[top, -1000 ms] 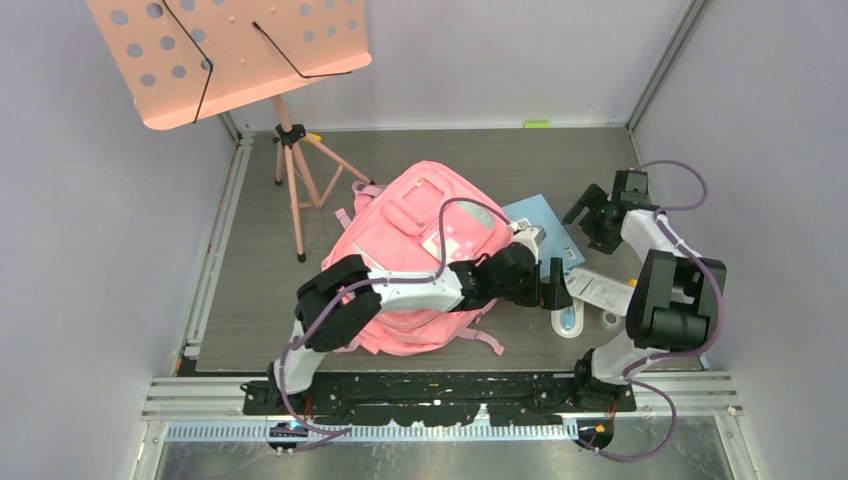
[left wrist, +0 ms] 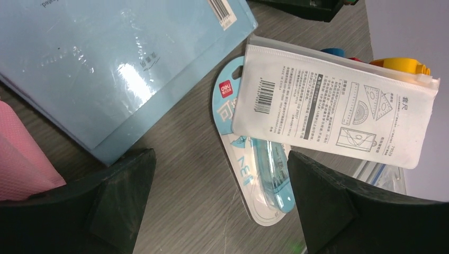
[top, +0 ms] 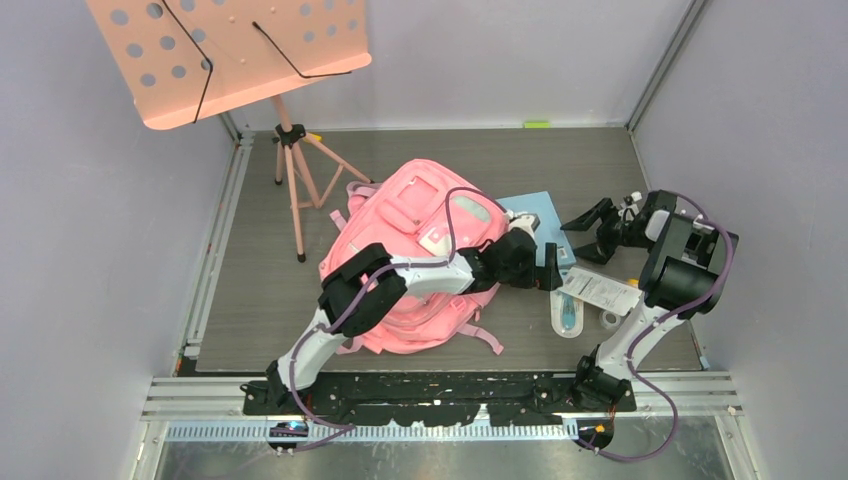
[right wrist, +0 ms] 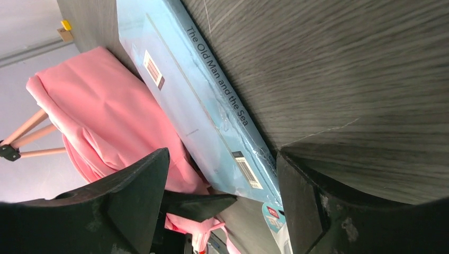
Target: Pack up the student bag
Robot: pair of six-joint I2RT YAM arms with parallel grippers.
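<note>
The pink school bag (top: 410, 215) lies on the grey floor. Against its right side is a light-blue book (top: 538, 207), its spine reading "The Old Man and the Sea" in the right wrist view. My right gripper is at the book (right wrist: 198, 127) with its fingers well apart; one fingertip meets the spine edge, the other is over on the bag side. Near the book's front corner my left gripper stands open and empty. Ahead of it lie a blue item in a blister pack (left wrist: 249, 182) and a white printed ruler pouch (left wrist: 333, 100), which overlaps the pack.
A pink music stand (top: 290, 150) rises at the back left. Right of the pouch shows something yellow (left wrist: 402, 65), and a roll (top: 610, 320) sits below it, close to my right arm. Floor behind the book is clear.
My right gripper has come down and in from the right to the book's edge. Book and bag have shifted slightly left. My left gripper has moved a little left.
</note>
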